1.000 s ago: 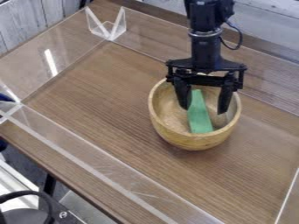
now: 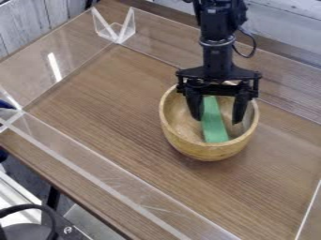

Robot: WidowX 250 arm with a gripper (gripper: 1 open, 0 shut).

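A wooden bowl (image 2: 186,142) stands on the wooden table, right of centre. Inside it lies a green elongated object (image 2: 213,128). The black gripper (image 2: 216,97) reaches down from the top into the bowl, its two fingers spread part way to either side of the green object's upper end. Whether it touches the object is unclear, as the gripper hides that end.
A small clear plastic container (image 2: 115,26) sits at the back left. The table (image 2: 94,122) is clear on the left and in front. A black cable or hardware (image 2: 32,228) is at the lower left corner.
The gripper has shifted slightly left, and its fingers appear a little closer together. The bowl and green object look nearly the same.
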